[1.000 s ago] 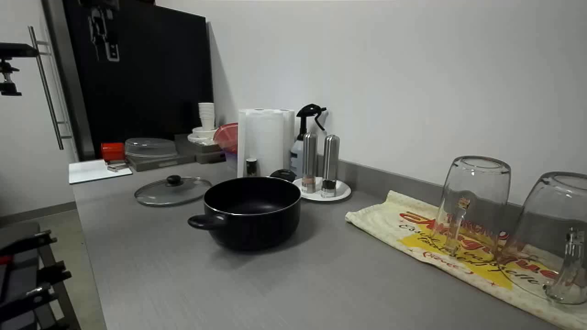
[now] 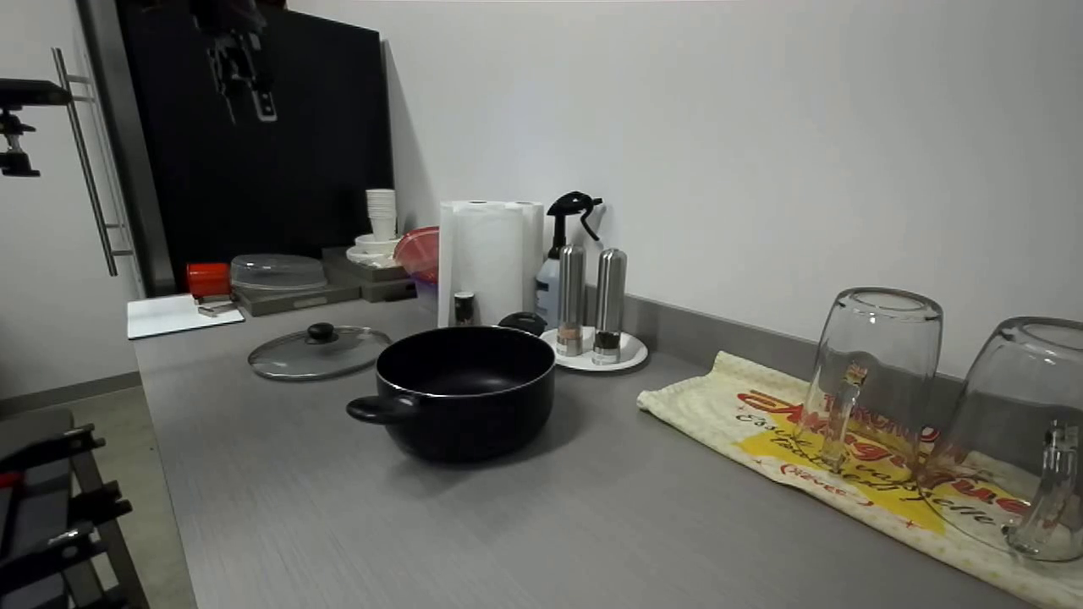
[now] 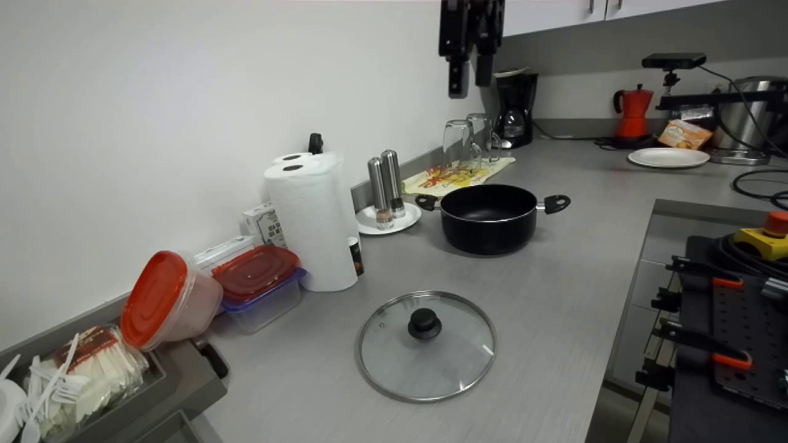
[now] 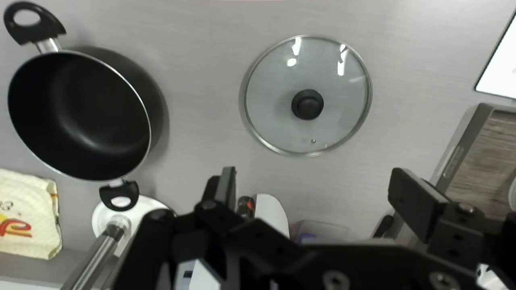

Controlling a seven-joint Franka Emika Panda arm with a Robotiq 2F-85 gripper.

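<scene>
High above the counter hangs my gripper point(image 2: 250, 110), its fingers wide apart and empty in the wrist view. Below it, the glass lid point(image 4: 271, 106) lies flat on the counter, its black knob point(image 4: 307, 104) upward. To the lid's left in the wrist view stands the black pot point(image 4: 80, 116), uncovered and empty, a handle on each side. Exterior view 2 has the lid point(image 3: 425, 365) in front of the pot point(image 3: 489, 236), with clear counter between them. The gripper point(image 3: 471, 82) touches neither.
Paper towel rolls point(image 3: 306, 221), a plate with two mills point(image 3: 389, 195) and plastic containers point(image 3: 258, 288) line the wall side. Upturned glass mugs point(image 2: 873, 375) stand on a cloth point(image 2: 731, 406). The counter's open edge side is free.
My gripper has shifted a little to the right and slightly downward in exterior view 1. Pot and lid have stayed where they were.
</scene>
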